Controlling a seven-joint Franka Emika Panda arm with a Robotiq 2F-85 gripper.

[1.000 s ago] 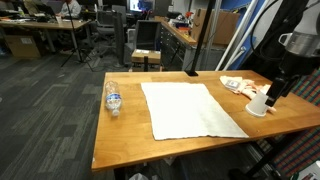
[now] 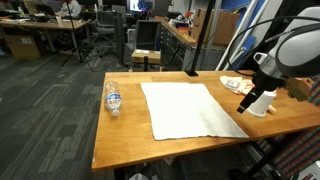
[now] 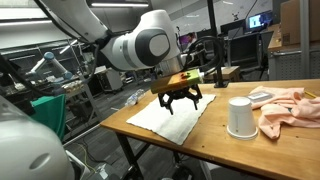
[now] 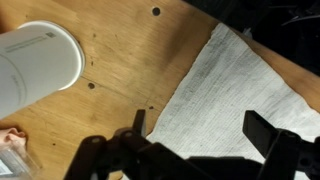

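Note:
My gripper [image 3: 183, 101] is open and points down, with nothing between its fingers. In the wrist view the gripper is above the white cloth [image 4: 225, 100], near one of its corners. That white cloth [image 2: 185, 105] lies flat across the middle of the wooden table. A white, cup-like container [image 3: 241, 118] stands upside down to the right of the gripper, apart from it in exterior view 2. From above, its round end [image 4: 60, 60] shows at the upper left. A clear bottle [image 2: 113, 97] with a blue-and-white label lies on its side left of the cloth.
A crumpled pinkish cloth [image 3: 290, 112] lies on the table beyond the white container. Bare wood [image 2: 125, 135] runs along the table's left side. Part of the arm [image 2: 298, 55] blocks the right of exterior view 1.
The gripper has moved left in exterior view 1, from around the white container toward the white cloth. The container, cloth and bottle have stayed where they were.

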